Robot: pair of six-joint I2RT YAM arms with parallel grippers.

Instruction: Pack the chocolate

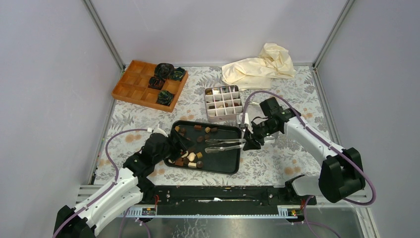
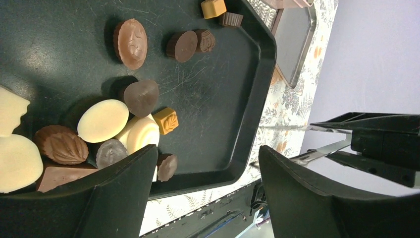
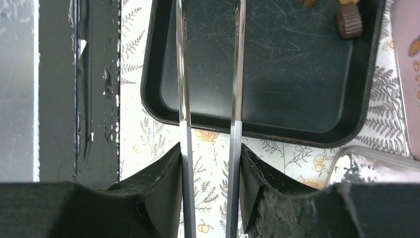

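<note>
The dark tray (image 1: 225,161) holds loose chocolates; white, brown and caramel pieces crowd its left end, among them a white oval (image 2: 103,120) and a caramel square (image 2: 166,120). Behind it stands a pink box (image 1: 221,119) with white compartments, some holding pieces. My left gripper is over the tray's left part, its black fingers wide apart with nothing between. Long metal tong fingers (image 3: 183,74) extend from my right gripper (image 1: 208,146), which reaches in over the tray from the right. They stand apart, the gap empty; their tips are cut off in the right wrist view.
An orange compartment tray (image 1: 126,91) with dark crinkled cups lies at the back left. Cream cloth (image 1: 252,72) is bunched at the back right. A clear lid (image 3: 371,168) lies beside the pink box, partly hidden by the right arm in the top view.
</note>
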